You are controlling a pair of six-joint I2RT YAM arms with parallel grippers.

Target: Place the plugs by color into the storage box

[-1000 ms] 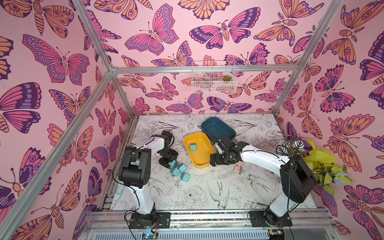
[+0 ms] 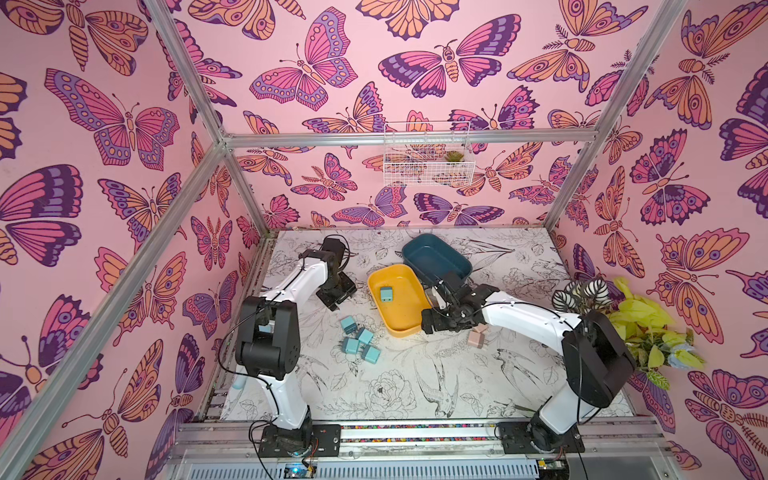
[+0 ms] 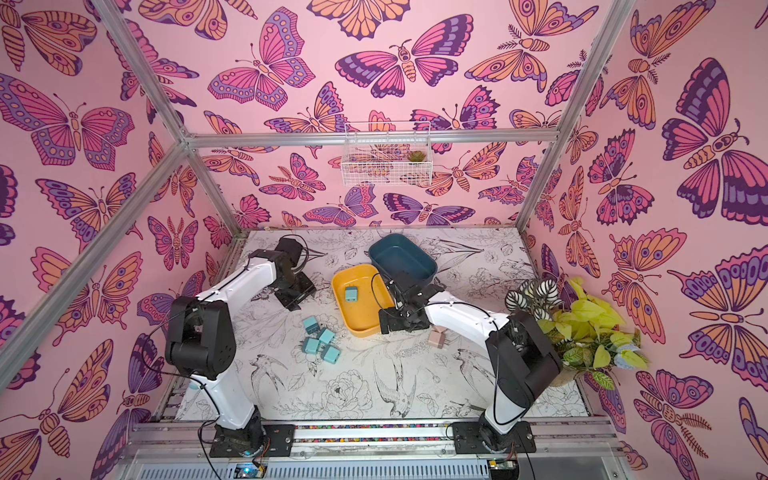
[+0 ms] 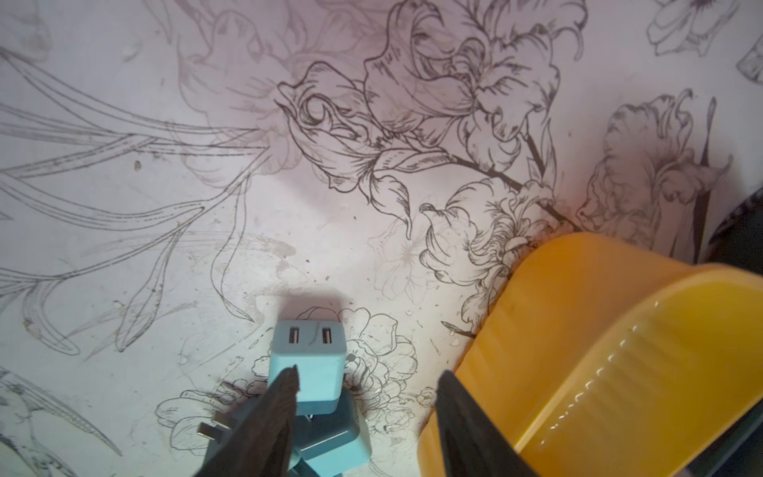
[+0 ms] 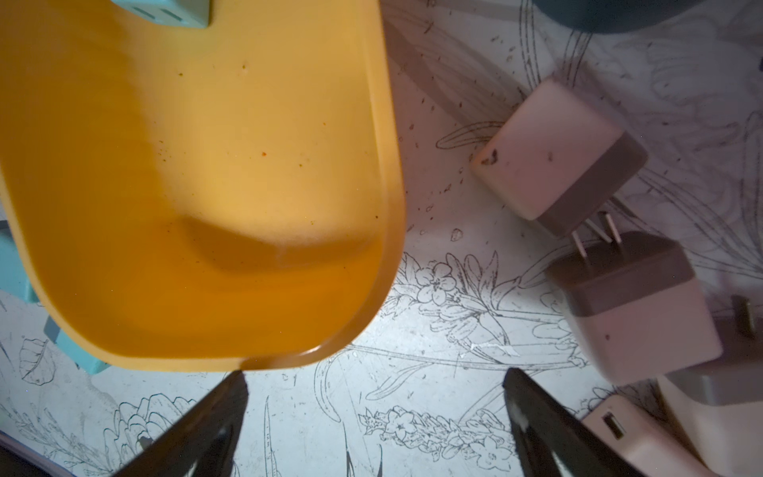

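Observation:
Several teal plugs (image 2: 370, 353) lie left of the yellow box (image 2: 400, 320); one teal plug (image 2: 386, 294) sits inside it. My left gripper hovers above the loose teal plugs, fingers apart and empty. My right gripper is open and empty at the yellow box's near right. Several pale pink plugs (image 5: 636, 326) lie beside that box, partly hidden by my right arm in the top views. A dark teal box (image 2: 436, 252) stands behind the yellow one.
Plants (image 2: 664, 336) stand along the right side. A white wire basket (image 2: 428, 172) hangs on the back wall. The front middle of the table (image 2: 400, 384) is clear.
My left gripper has moved back and upward, away from the loose teal plugs, uncovering them in the top left view. My right arm is nearly unchanged.

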